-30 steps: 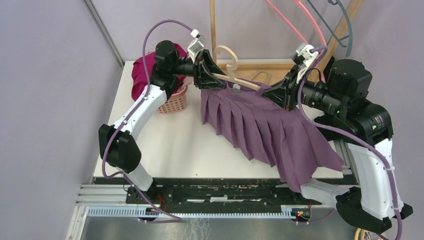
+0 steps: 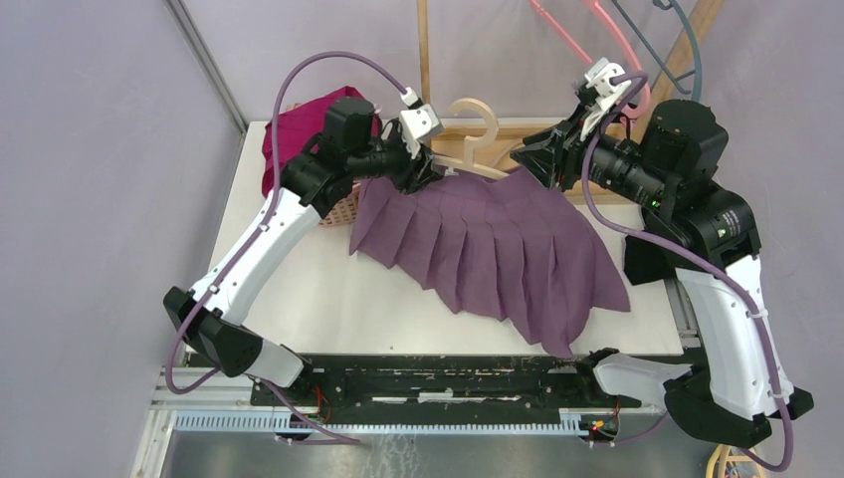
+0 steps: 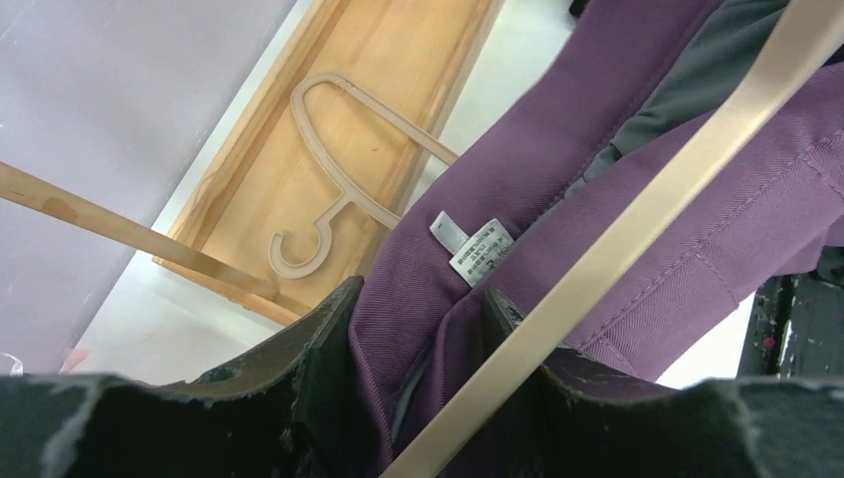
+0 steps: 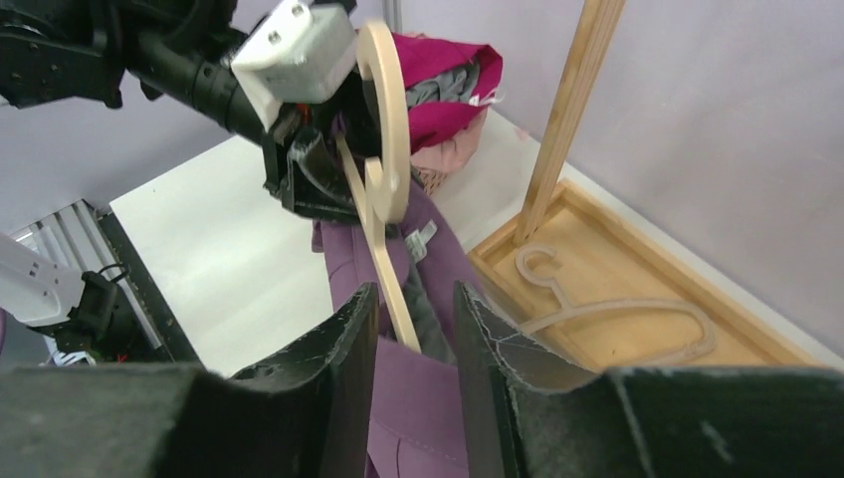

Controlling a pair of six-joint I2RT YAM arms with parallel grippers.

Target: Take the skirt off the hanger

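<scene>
The purple pleated skirt [image 2: 488,239] hangs spread between my two arms, its grey lining showing in both wrist views. A wooden hanger [image 2: 480,129] lies along its waist; its bar [image 3: 637,214] crosses diagonally close to the left wrist view. My left gripper [image 2: 428,179] is shut on the skirt's left waistband corner, and the fabric bunches between its fingers. Whether it also pinches the hanger end is hidden. At the skirt's right end, my right gripper stands part open, its fingers [image 4: 348,368] apart over the waistband and the hanger's near end.
Another hanger [image 3: 323,149] lies in a wooden tray [image 4: 597,249] at the back of the table. A basket [image 2: 341,207] with crimson cloth [image 2: 309,124] stands back left. Pink and grey hangers [image 2: 687,60] hang back right. The white table front is clear.
Skirt, hanger and left arm have shifted: the skirt moved left, while the left gripper closed on its corner and came rightward. The right gripper has risen, and its fingers have parted from the skirt's end.
</scene>
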